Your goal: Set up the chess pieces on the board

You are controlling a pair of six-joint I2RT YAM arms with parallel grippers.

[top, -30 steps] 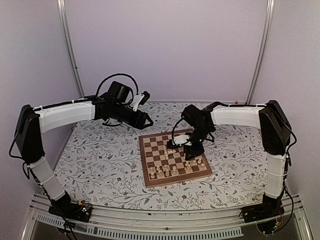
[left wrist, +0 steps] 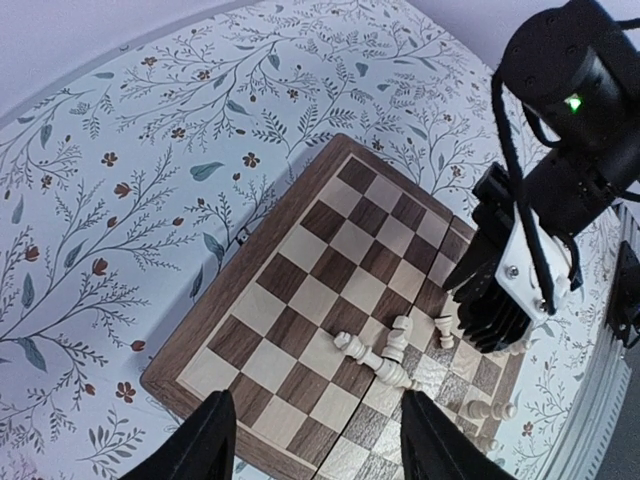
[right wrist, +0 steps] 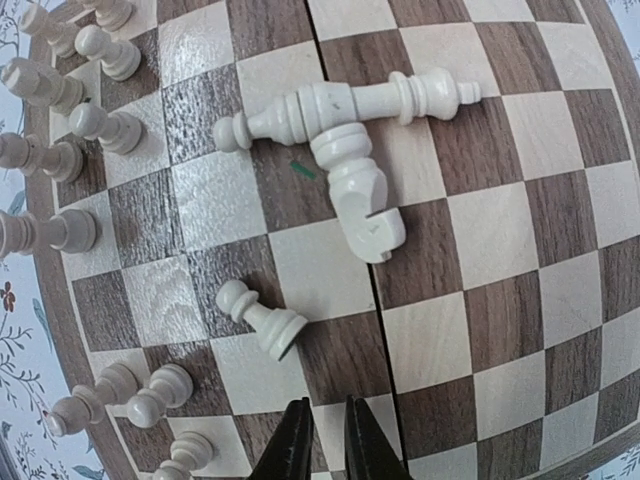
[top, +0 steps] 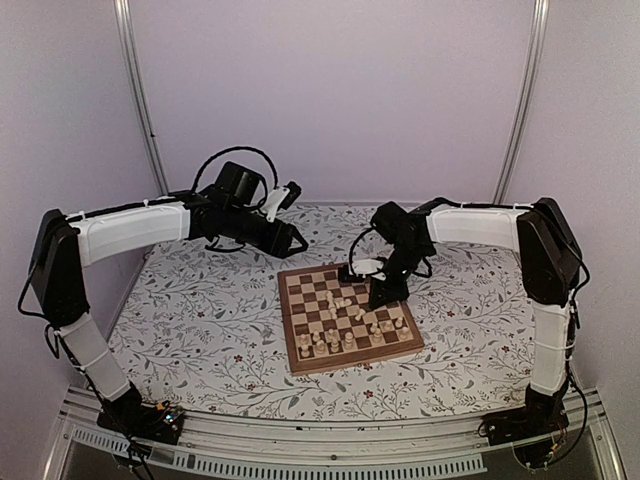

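Observation:
The wooden chess board [top: 310, 285] lies on the table, its white pieces mostly standing along the near side. In the right wrist view, a long white piece [right wrist: 375, 103] lies on its side with a white knight [right wrist: 358, 195] lying against it. A small white pawn [right wrist: 262, 318] lies apart from them. Over the board's right half, my right gripper is slightly open, and nothing shows between its fingers. My left gripper hangs near the board's far left corner, open and empty.
Several upright pieces, including a pawn [right wrist: 107, 52], crowd the near rows. The far squares on the left half are bare. Around the board, the floral tablecloth [top: 210, 320] is clear. My right arm reaches low over the board.
My right gripper has shifted slightly toward the back, uncovering lying pieces near the middle. The left arm and the standing pieces look unmoved.

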